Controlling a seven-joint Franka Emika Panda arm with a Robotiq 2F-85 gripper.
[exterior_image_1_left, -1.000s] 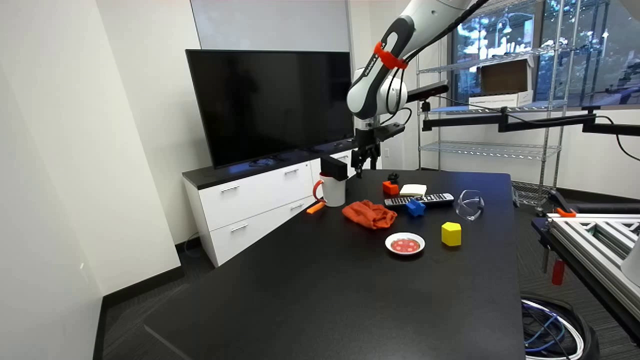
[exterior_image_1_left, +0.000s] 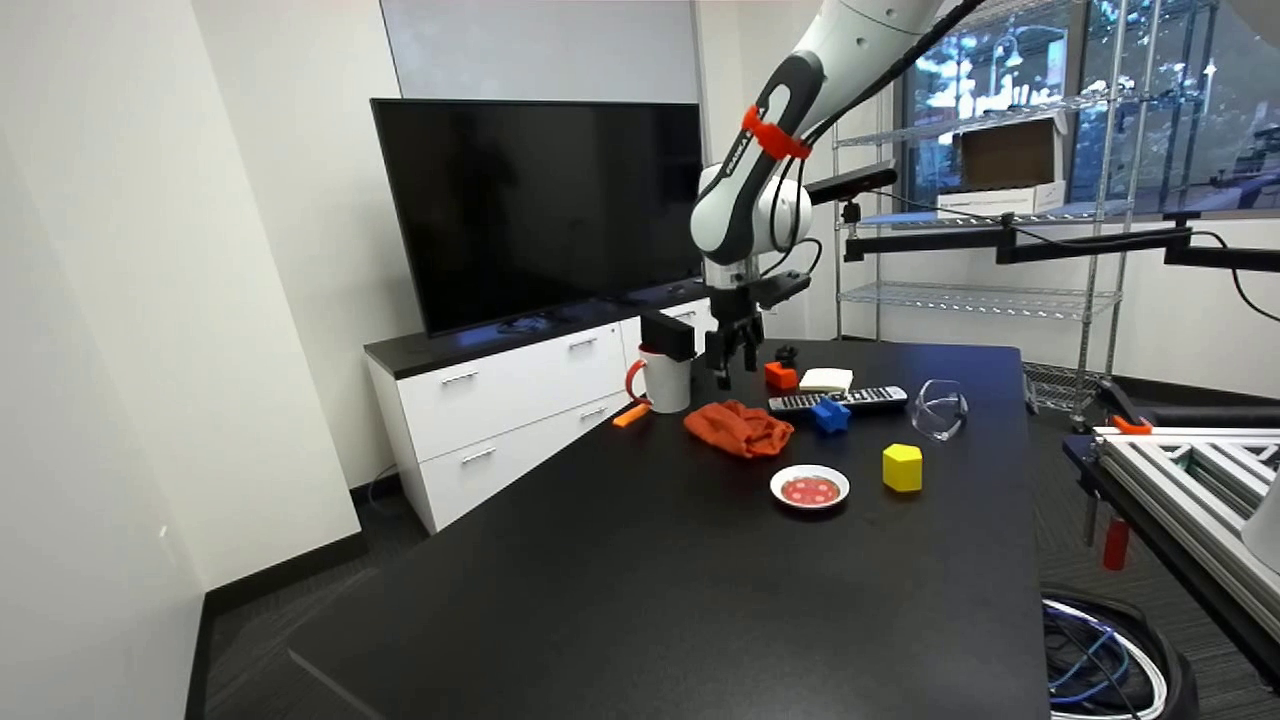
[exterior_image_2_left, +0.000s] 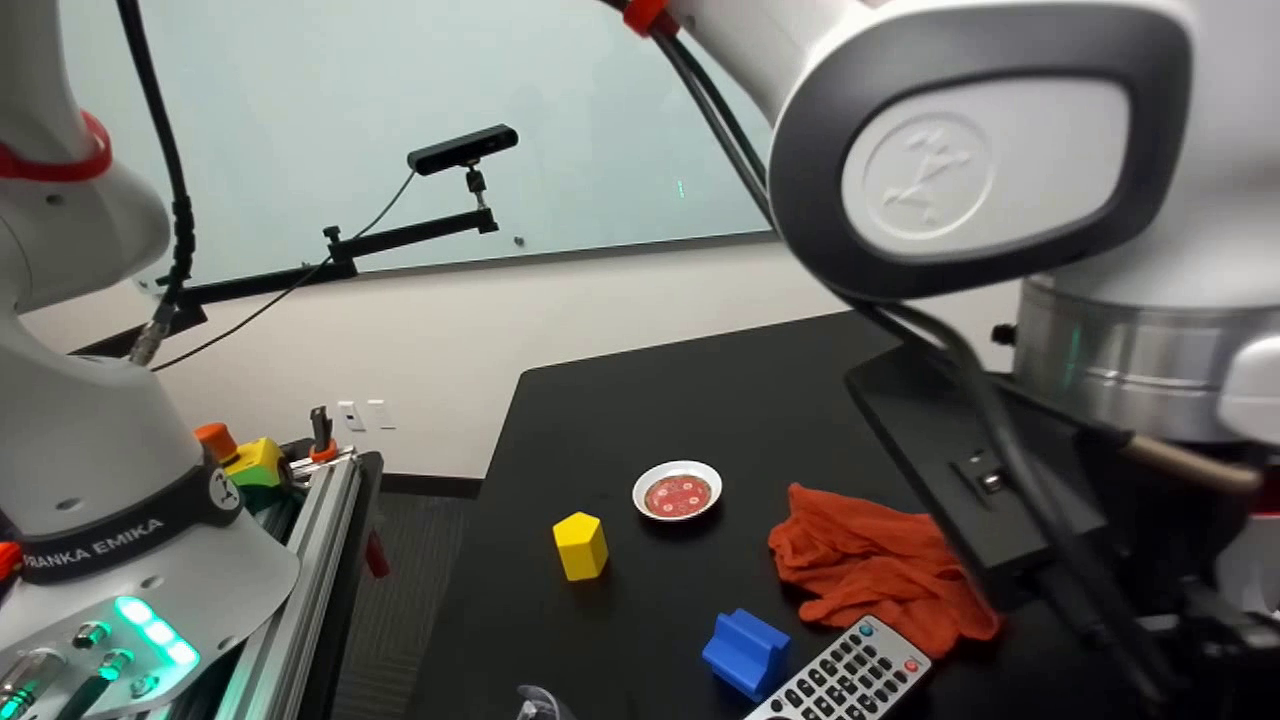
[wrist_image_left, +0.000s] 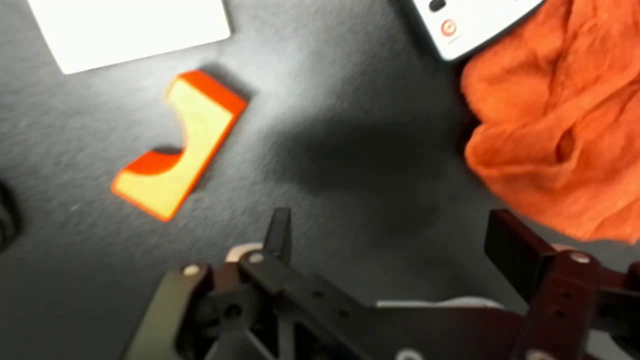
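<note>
My gripper (exterior_image_1_left: 734, 366) hangs low over the far part of the black table, between the white mug and the orange block. In the wrist view its two fingers (wrist_image_left: 279, 234) stand wide apart, and only bare table shows between them. An orange block with a curved notch (wrist_image_left: 189, 144) lies ahead and to the left of the fingers, apart from them. To the right, a crumpled orange cloth (wrist_image_left: 558, 138) spreads close to the right finger. The white mug (exterior_image_1_left: 667, 382) has a red handle and a black object in its top. In exterior view 2 the gripper is largely hidden by the arm.
A remote (exterior_image_1_left: 836, 401), a white pad (exterior_image_1_left: 827, 380), a blue block (exterior_image_1_left: 830, 415) and clear glasses (exterior_image_1_left: 939, 409) crowd the far right. Nearer are a small plate (exterior_image_1_left: 810, 487) and a yellow block (exterior_image_1_left: 902, 468). The table's near half is bare.
My gripper has come down closer to the table and shifted slightly left in exterior view 1. The objects on the table have not moved.
</note>
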